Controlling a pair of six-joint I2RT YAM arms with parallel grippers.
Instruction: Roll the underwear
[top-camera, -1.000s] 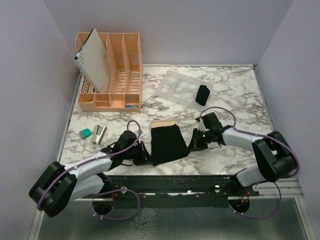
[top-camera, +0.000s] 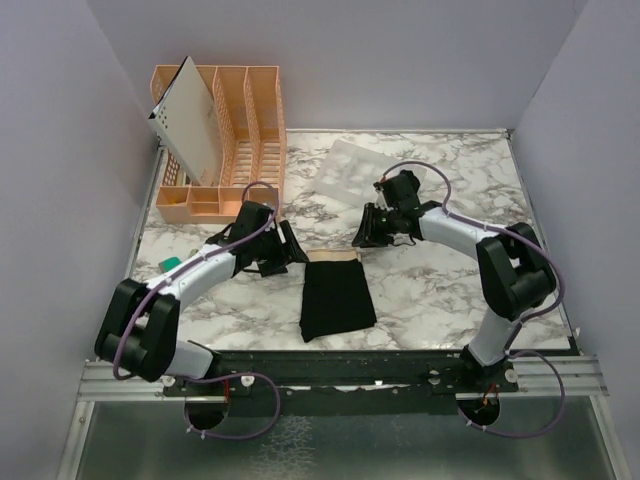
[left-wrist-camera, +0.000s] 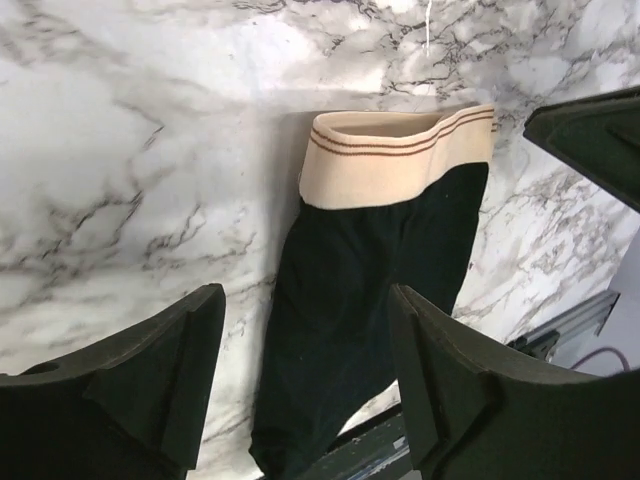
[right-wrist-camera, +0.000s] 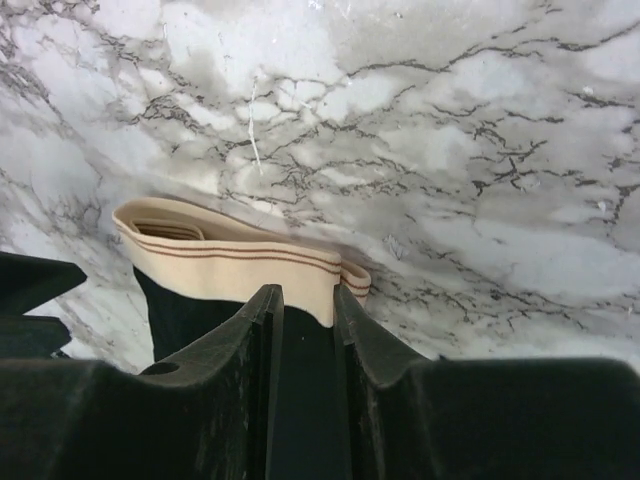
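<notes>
The black underwear (top-camera: 336, 295) lies folded into a narrow rectangle at the table's front middle, its beige waistband (top-camera: 332, 255) toward the back. In the left wrist view the waistband (left-wrist-camera: 400, 158) stands up a little with a gap inside. My left gripper (top-camera: 300, 262) is open beside the waistband's left end, nothing between its fingers. At the right end hovers my right gripper (top-camera: 358, 245), part open, its fingertips (right-wrist-camera: 268, 296) close to the waistband (right-wrist-camera: 235, 262) in the right wrist view. Whether they touch the cloth I cannot tell.
A translucent tray (top-camera: 345, 170) stands behind, with a black item (top-camera: 405, 180) partly hidden by my right arm. An orange organizer (top-camera: 265, 110) fills the back left. A green object (top-camera: 170, 264) lies at the left. The front right of the table is clear.
Both grippers moved from the underwear's front end back to its waistband end. Over the last second they left its front corners, and the cloth came to lie straighter.
</notes>
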